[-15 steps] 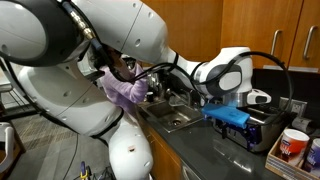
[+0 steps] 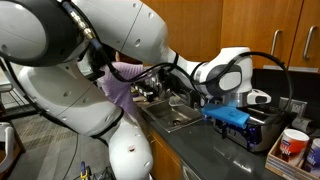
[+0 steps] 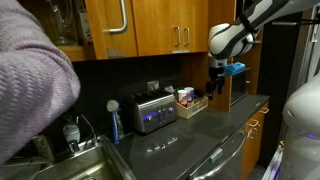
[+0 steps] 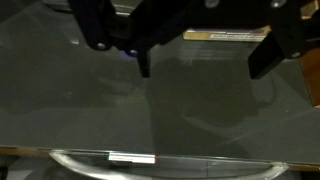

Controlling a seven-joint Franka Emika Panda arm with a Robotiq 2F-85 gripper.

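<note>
In the wrist view my gripper stands open above the dark countertop (image 4: 200,110), with bare counter showing between its two dark fingers. The second exterior view puts the gripper (image 3: 214,84) over the right part of the counter, clear of its surface. In the first exterior view the white arm bends down over the counter, and the dark gripper beneath its blue band (image 2: 225,114) partly blends with the toaster behind.
A silver toaster (image 3: 154,110) stands against the back wall, beside a wooden box (image 3: 190,108) holding cans and packets. The sink (image 3: 80,163) lies at the left. Wooden cabinets (image 3: 155,30) hang above. Much of the counter is bare. Someone in pink (image 2: 116,88) is at the left.
The arm and gripper look unmoved. The person in pink at the left has shifted position, the pink clothing now sitting further left and less spread out.
</note>
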